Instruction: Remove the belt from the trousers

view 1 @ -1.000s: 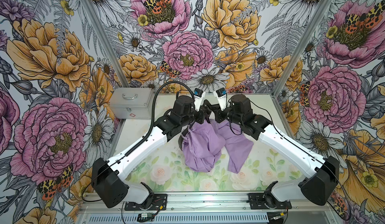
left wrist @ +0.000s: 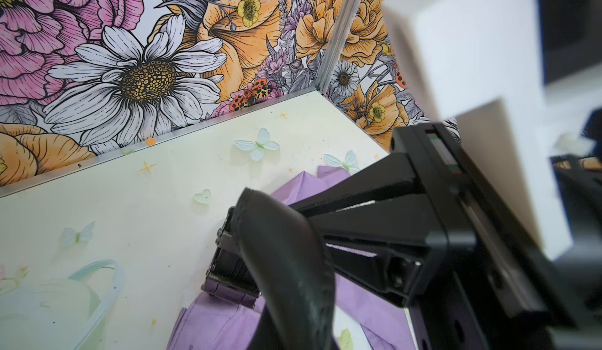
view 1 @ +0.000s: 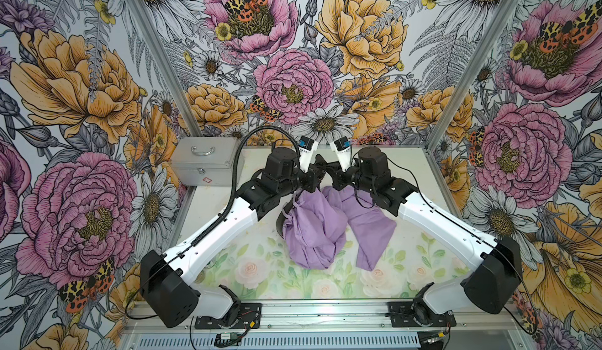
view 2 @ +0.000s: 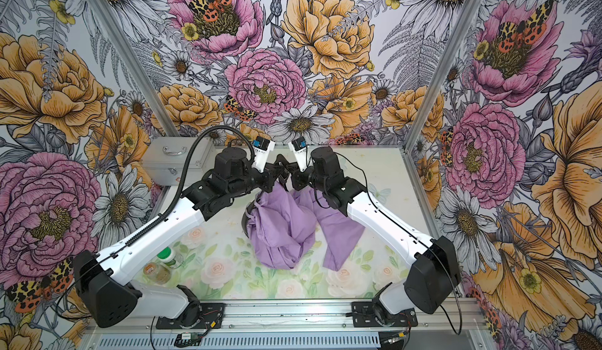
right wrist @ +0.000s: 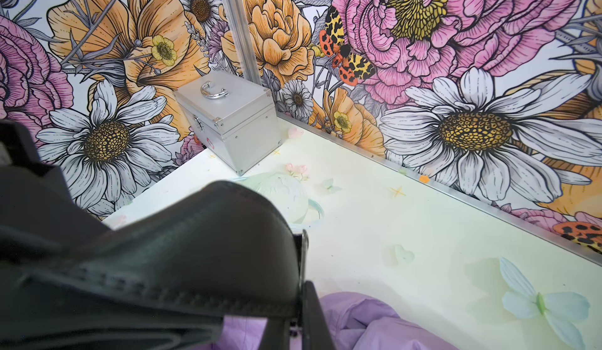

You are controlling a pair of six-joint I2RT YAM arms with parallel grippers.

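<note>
Crumpled purple trousers [view 1: 313, 227] lie mid-table, one leg [view 1: 373, 230] spread to the right. A dark belt [view 1: 281, 224] shows along their left side. Both grippers are close together at the trousers' far end. Broad and black, the belt [left wrist: 279, 256] curves up in front of my left wrist camera; my left gripper [view 1: 315, 180] is shut on it, its fingertips mostly hidden. In the right wrist view the belt [right wrist: 188, 262] runs from the left to my right gripper, which is shut at its edge. How much belt still sits in the loops is hidden.
A silver metal case [view 1: 203, 160] stands at the back left. Two small jars, one with a green lid [view 2: 165, 254], stand at the front left, below the left arm. The table's right side is clear.
Both grippers have shifted slightly left. The upper part of the trousers has moved a little left with them, while the spread leg has stayed in place.
</note>
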